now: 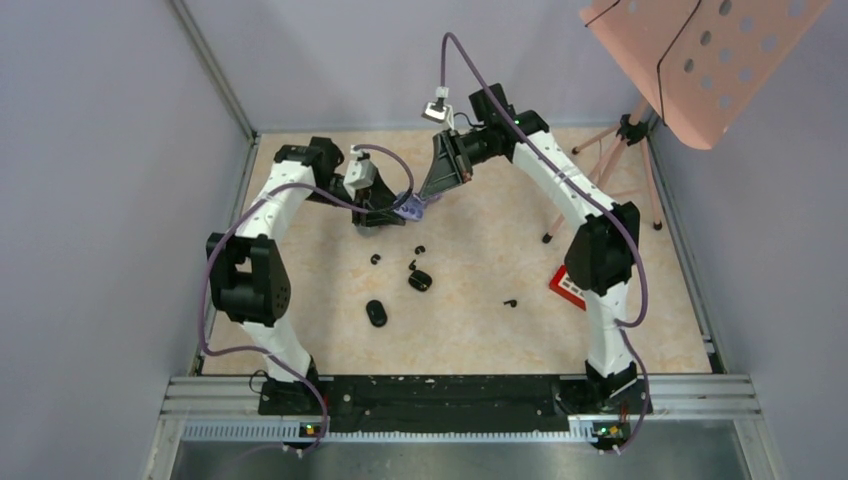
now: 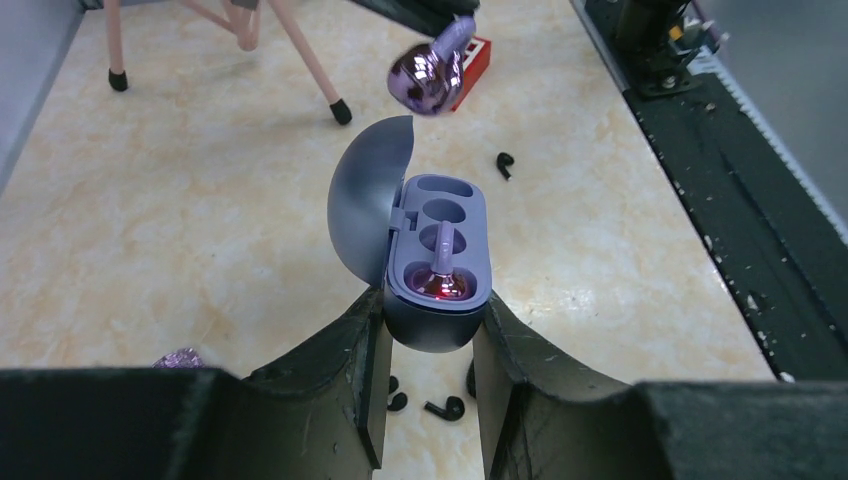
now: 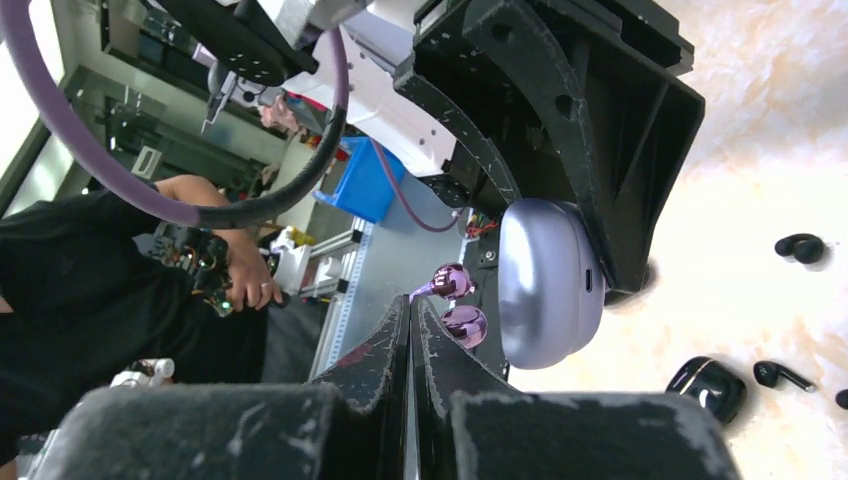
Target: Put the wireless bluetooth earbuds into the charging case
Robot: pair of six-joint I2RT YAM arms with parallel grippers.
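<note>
A purple-grey charging case (image 2: 437, 230) is held in my left gripper, its lid standing up on one side. One shiny purple earbud (image 2: 440, 284) sits in the wells at the end nearest my fingers; the wells at the other end are empty. Gripped by its thin stem, a second purple earbud (image 3: 460, 325) is at the tips of my right gripper, which is shut on it. The right wrist view shows the case's smooth outer side (image 3: 540, 285) close to the right of this earbud, apart from it. In the left wrist view the held earbud (image 2: 425, 80) hangs beyond the case's empty end.
On the table below lie a black case (image 1: 420, 281), a black oval case (image 1: 376, 313) and several black earbuds, one of them a stray earbud (image 1: 511, 303). A purple glittery microphone (image 2: 180, 358) lies mostly hidden under the arms. A red box (image 1: 570, 287) and tripod (image 1: 632, 135) stand to the right.
</note>
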